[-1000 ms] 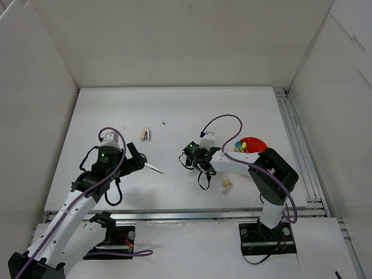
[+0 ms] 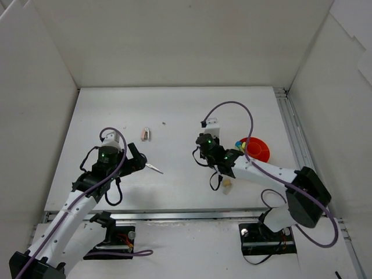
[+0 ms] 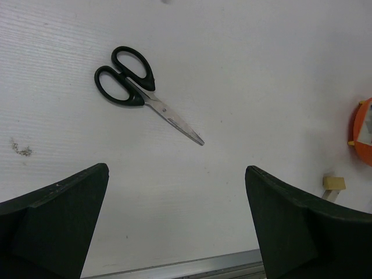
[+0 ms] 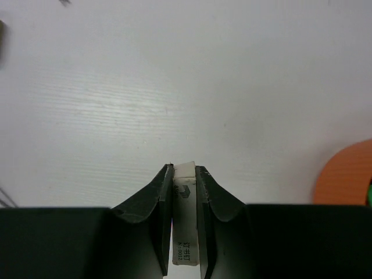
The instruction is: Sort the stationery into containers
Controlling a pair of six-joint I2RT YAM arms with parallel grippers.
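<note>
Between the fingers of my right gripper is a small white staple box (image 4: 185, 221) with dark print, gripped along both long sides and lifted off the table. My left gripper is open and empty, held above the table. Past its fingertips lie black-handled scissors (image 3: 148, 99), blades closed, apart from the fingers. In the top view a small stapler-like item (image 2: 145, 134) lies at the back left. An orange-red round container (image 2: 256, 150) stands on the right, partly behind the right arm, with blue and yellow-green things at its left side.
A yellowish block (image 2: 226, 182) with a pale part lies near the front, under the right forearm. A tiny dark speck (image 2: 164, 123) is on the table. The centre and back of the white table (image 2: 174, 104) are otherwise clear.
The right arm has risen and shifted rightward with it. The left arm has barely moved.
</note>
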